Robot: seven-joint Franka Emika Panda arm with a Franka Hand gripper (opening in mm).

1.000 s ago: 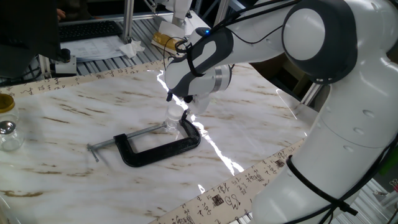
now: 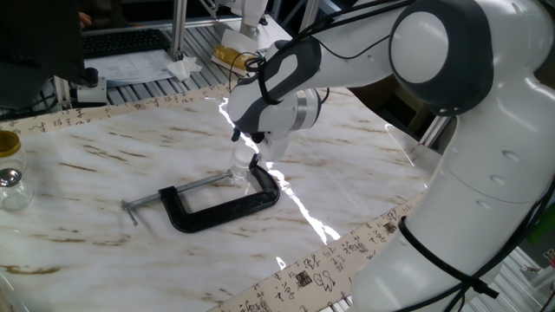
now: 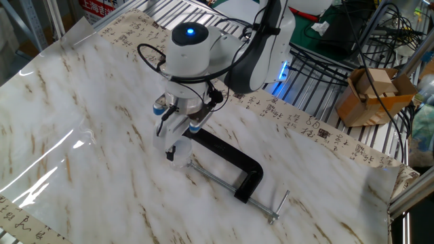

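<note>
A black C-clamp (image 2: 227,211) with a metal screw (image 2: 204,185) and T-shaped handle lies flat on the marbled sheet. At its finger end stands a small clear object (image 2: 241,165), perhaps a cup or jar, between the frame's tip and the screw's end. My gripper (image 2: 251,159) points down right at this object. From the other side, the gripper (image 3: 178,144) hides part of the clear object (image 3: 179,160) and the end of the clamp (image 3: 230,154). Whether the fingers touch or hold the object cannot be made out.
A clear jar with a yellow lid (image 2: 10,165) stands at the left edge in exterior view 1. Beyond the table lie a keyboard (image 2: 126,42) and papers, and a cardboard box (image 3: 376,96) sits on the rack. Much of the sheet (image 3: 74,135) is bare.
The arm has shifted very slightly, and the dark fingertip beside the clear object has come a little closer to it. The clamp and the clear object have not visibly moved.
</note>
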